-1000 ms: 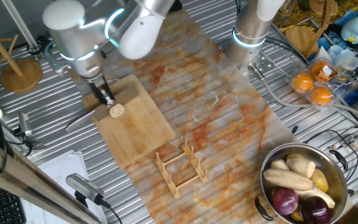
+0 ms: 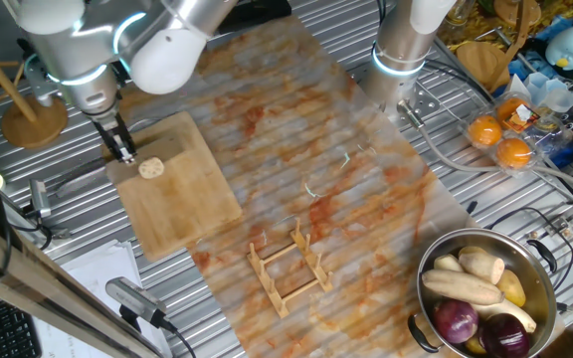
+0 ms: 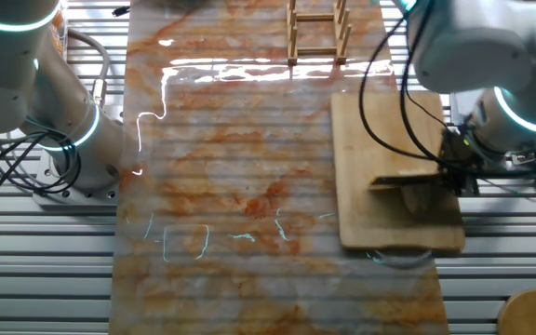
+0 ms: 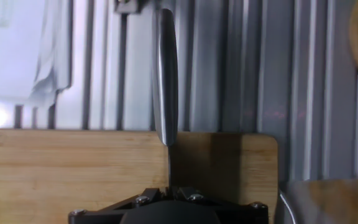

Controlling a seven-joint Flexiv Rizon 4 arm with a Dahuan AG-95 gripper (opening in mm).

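My gripper (image 2: 127,156) is shut on a knife (image 4: 167,81), over the end of the wooden cutting board (image 2: 172,204). In the wrist view the knife stands nearly edge-on, its thin part running into the fingers and its thicker silvery part reaching past the board's edge. A round, pale, speckled piece (image 2: 150,167) shows right beside the fingertips, above or on the board. From the second exterior view a pale tapered piece (image 3: 417,197) lies under the gripper; whether the blade touches it cannot be told.
A small wooden rack (image 2: 291,273) stands on the marbled sheet. A steel pot (image 2: 540,288) of vegetables is at the lower right. Left of the board are a round wooden stand (image 2: 34,121) and a camera (image 2: 137,301). The sheet's middle is clear.
My gripper has moved left in exterior view 1, with the knife and the pale piece. The cutting board has slid the same way. Rack and pot have stayed put.
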